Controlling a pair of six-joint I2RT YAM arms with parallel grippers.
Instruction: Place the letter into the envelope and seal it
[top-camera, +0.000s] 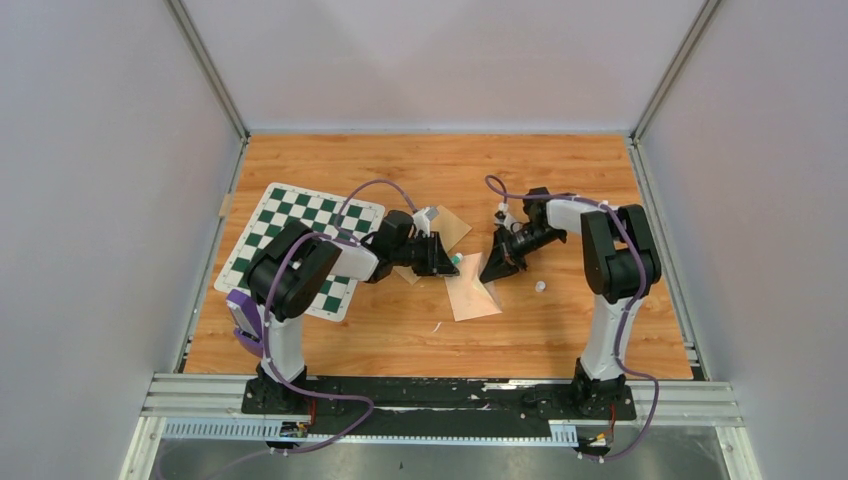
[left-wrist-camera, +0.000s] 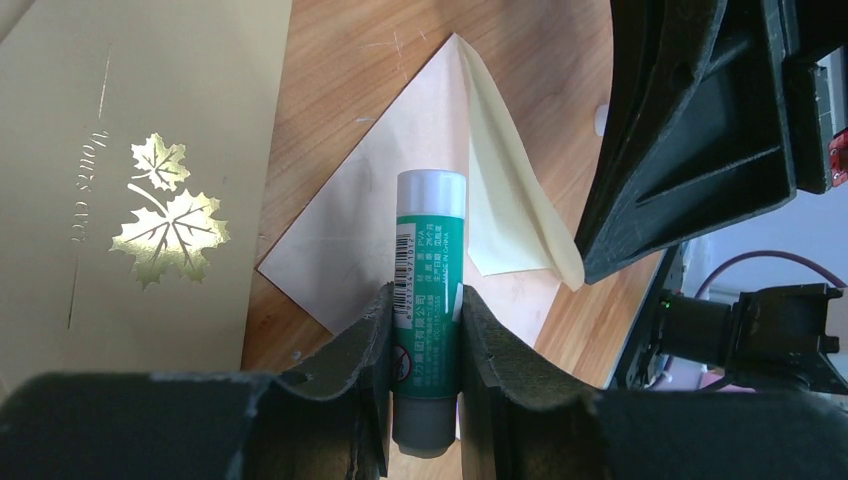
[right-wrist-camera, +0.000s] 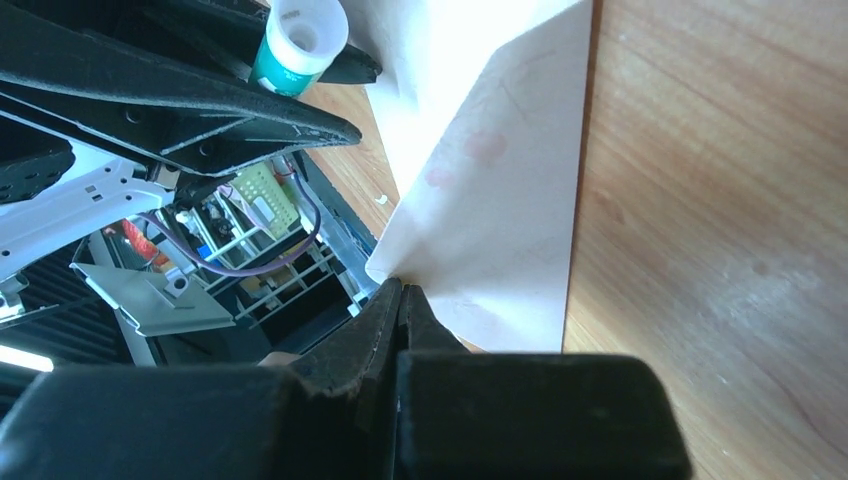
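Between the fingers of my left gripper stands a green glue stick, uncapped-looking from the right wrist view, with a hollow white end; the gripper is shut on it. Below lies the pale pink envelope (left-wrist-camera: 360, 215) on the table, its cream-lined flap (left-wrist-camera: 507, 190) partly folded over. Against the flap's edge are the tips of my right gripper, shut with nothing visible between them. The right wrist view shows the flap's outer face bent over toward the envelope body. No letter can be made out.
A tan card (left-wrist-camera: 170, 210) with gold leaves lies left of the envelope, partly under my left arm. A green checkered board (top-camera: 262, 235) fills the left side. A small white cap (top-camera: 540, 286) sits right of the envelope. The table's far side is clear.
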